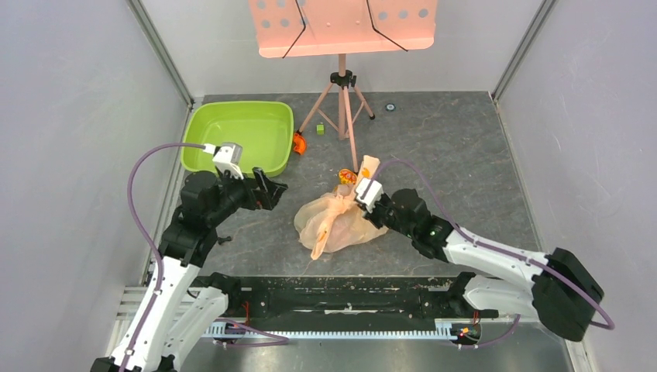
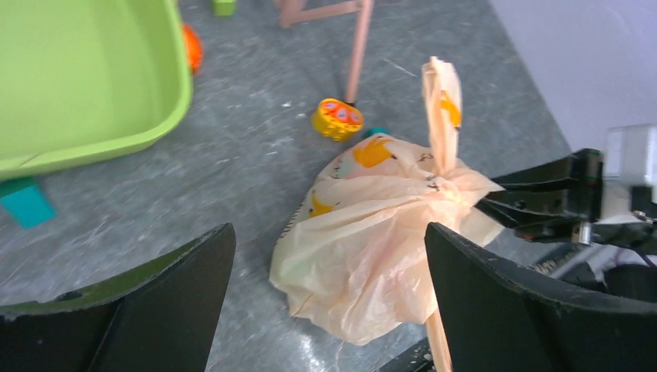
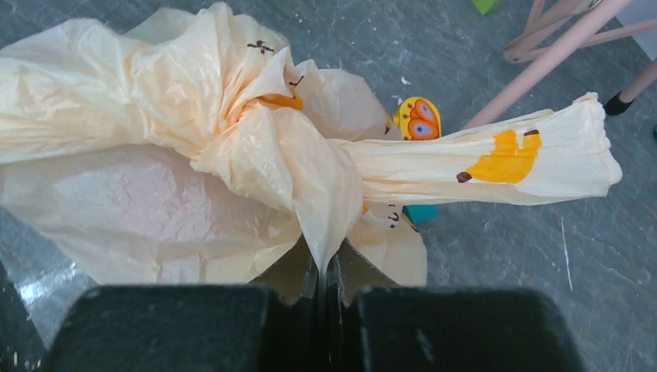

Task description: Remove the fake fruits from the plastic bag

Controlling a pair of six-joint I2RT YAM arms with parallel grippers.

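Note:
The pale peach plastic bag [image 1: 352, 230], tied in a knot at its top, is in the middle of the floor area in the top view. My right gripper is shut on a fold of the bag just below the knot. Two long handle ends stick out from the knot, one with an orange print. Through the film only a faint pinkish patch shows; the fruits inside cannot be made out. To the left of the bag, my left gripper stands open and empty, its fingers [image 2: 166, 298] wide apart, with the bag beyond them in the left wrist view.
A green basin [image 1: 240, 136] stands back left, near the left arm. Behind the bag are a pink tripod stand [image 1: 342, 101], an orange pipe piece [image 1: 299, 143] and a yellow toy piece [image 2: 338, 119]. A teal block [image 2: 28, 203] lies beside the basin. Floor at the right back is clear.

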